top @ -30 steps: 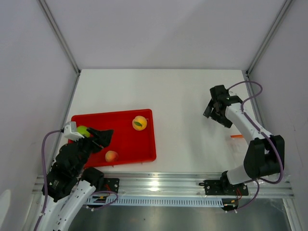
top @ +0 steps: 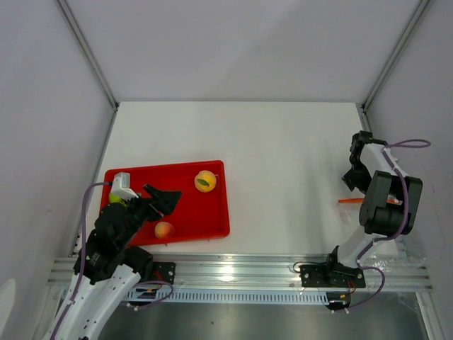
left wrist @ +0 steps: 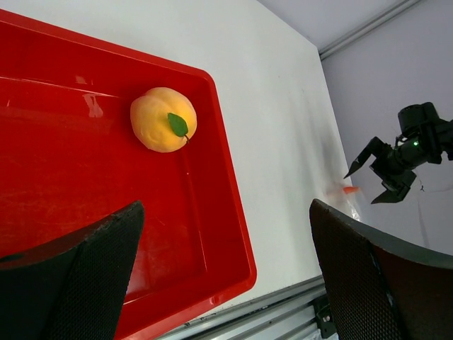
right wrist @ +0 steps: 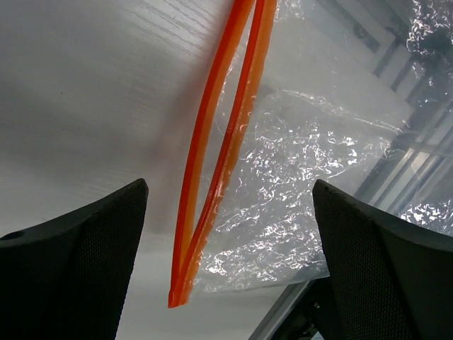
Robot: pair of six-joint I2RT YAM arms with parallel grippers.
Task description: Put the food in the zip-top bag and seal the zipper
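The clear zip top bag [right wrist: 283, 191] lies at the table's right front, its orange zipper edge [right wrist: 226, 152] showing two strips slightly parted. Over it hangs my right gripper [top: 356, 183], open, with the zipper edge below and between its fingers in the right wrist view but not gripped. At the left stands a red tray [top: 191, 227] with a yellow-orange fruit [top: 205, 181] at its back right. A peach-coloured fruit [top: 164, 230] lies nearer the front, and a green one [top: 115, 198] is mostly hidden by the arm. My left gripper [top: 161, 200] is open above the tray, holding nothing.
The white table [top: 283, 149] is clear between tray and bag. A metal rail [top: 226, 269] runs along the front, and a wall [top: 417, 134] stands close by the right arm. Part of the bag reaches over the front rail.
My right gripper has moved right, to above the bag's zipper edge. The left gripper has shifted a little to the right over the tray, covering more of the green fruit.
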